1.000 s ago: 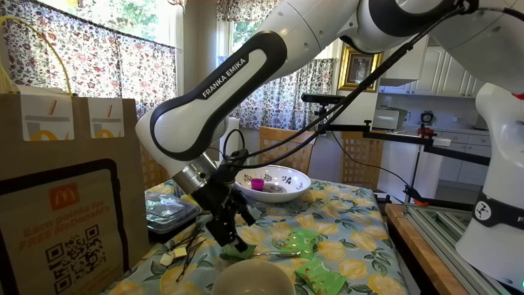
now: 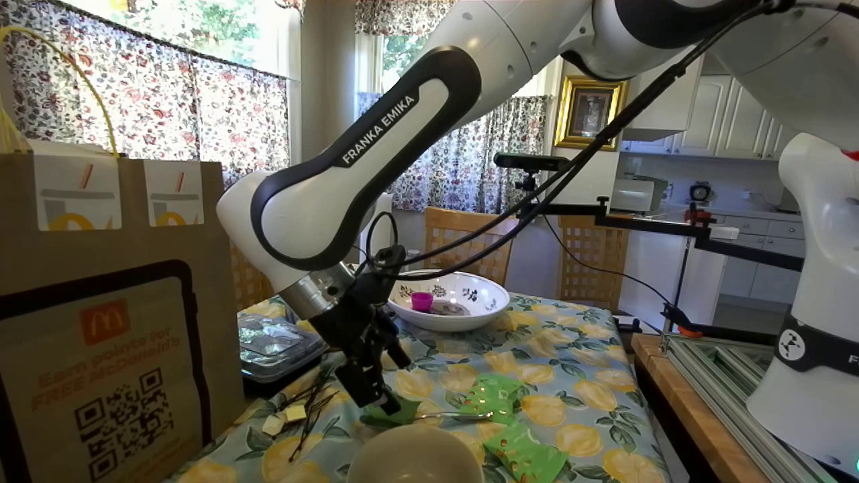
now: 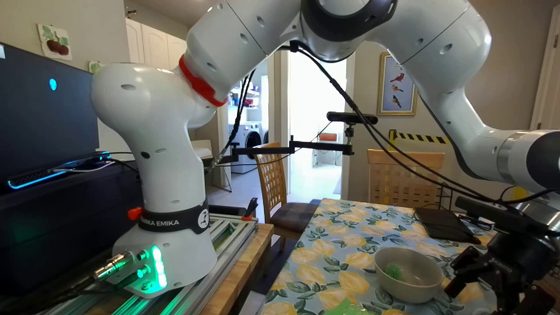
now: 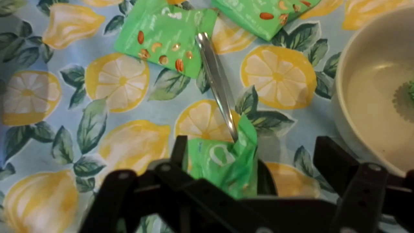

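Observation:
In the wrist view my gripper stands open, its two dark fingers wide apart. Between and beyond them, near the left finger, is a crumpled green snack packet (image 4: pixel 221 163), apparently resting on a dark spoon-like piece. A metal handle (image 4: pixel 217 77) runs from this packet to a second green packet (image 4: pixel 167 38) lying flat. Part of a third green packet (image 4: pixel 267 15) shows at the top edge. Exterior view 1 has the gripper (image 2: pixel 378 394) low over the table by the nearest packet; whether it touches the packet is unclear there.
A beige bowl (image 3: pixel 409 275) with a green spiky ball (image 3: pixel 392 270) stands close to my right finger in the wrist view. Farther off are a large white bowl (image 2: pixel 475 302) holding a pink cup (image 2: pixel 422 301), a clear-lidded container (image 2: pixel 278 346) and a tall paper bag (image 2: pixel 121 322).
The upper part of the arm has shifted slightly right in exterior view 1. The packets, handle and bowls lie where they were.

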